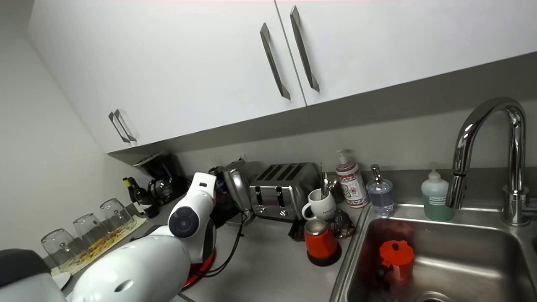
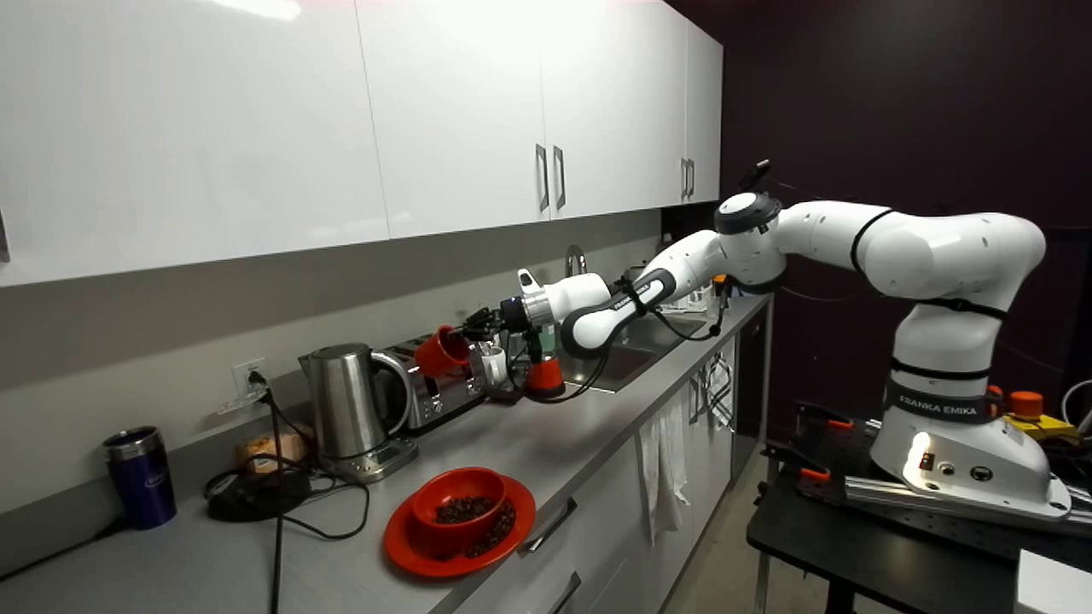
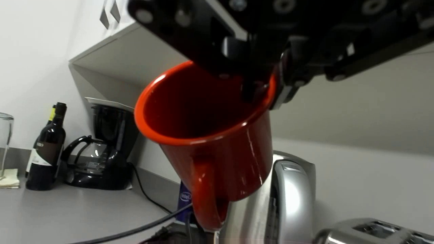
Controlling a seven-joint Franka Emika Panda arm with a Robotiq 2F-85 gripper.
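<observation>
A red mug (image 3: 228,158) hangs from my gripper, its rim pinched between the black fingers. The mug is tilted, with its mouth toward the wrist camera and its handle pointing down; its dark inside shows no contents. In exterior view 2 the red mug (image 2: 442,353) is in the air in front of the toaster, above the counter. On the counter lies a red plate (image 2: 401,537) bearing a red bowl (image 2: 481,484), with dark brown beans in the bowl and on the plate. Exterior view 1 has the gripper hidden behind the arm.
A steel kettle (image 2: 343,399), a toaster (image 1: 274,196) and a purple tumbler (image 2: 142,481) stand along the wall. An orange-red pot base (image 1: 319,244) sits beside the sink (image 1: 468,244). Cables cross the counter near the kettle. Glasses (image 1: 88,229) stand at the far left.
</observation>
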